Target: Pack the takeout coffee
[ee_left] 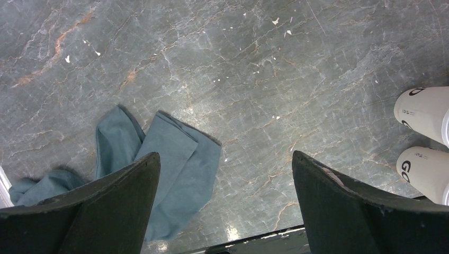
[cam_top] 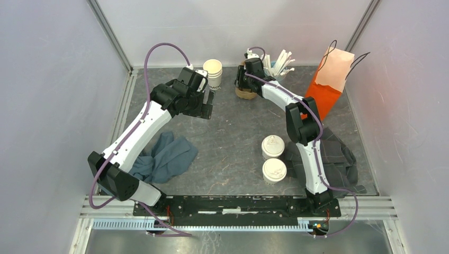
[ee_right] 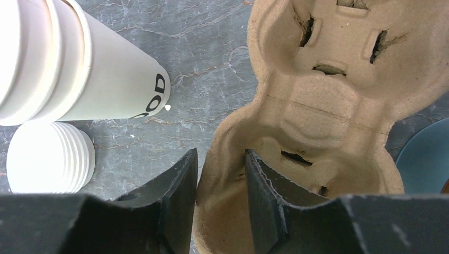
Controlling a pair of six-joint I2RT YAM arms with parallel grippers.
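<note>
The brown cardboard cup carrier (cam_top: 246, 94) stands at the back middle, partly hidden under my right gripper (cam_top: 241, 79). Seen from the right wrist, the right gripper straddles the near side wall of the carrier (ee_right: 323, 100), one finger outside and the other inside; a gap remains between the fingers, part open. My left gripper (cam_top: 206, 106) hangs open over bare table, nothing between its fingers. Two lidded white coffee cups (cam_top: 273, 146) (cam_top: 274, 170) stand at the front right. An orange-red paper bag (cam_top: 323, 90) stands upright at the back right.
Stacked white cups (cam_top: 213, 71) stand behind my left gripper, with stacked white lids (ee_right: 50, 157) close by. A blue holder (ee_right: 426, 159) with white sticks (cam_top: 283, 61) is right of the carrier. Cloth (cam_top: 169, 157) lies front left, dark cloth (cam_top: 333, 164) front right. Mid-table is clear.
</note>
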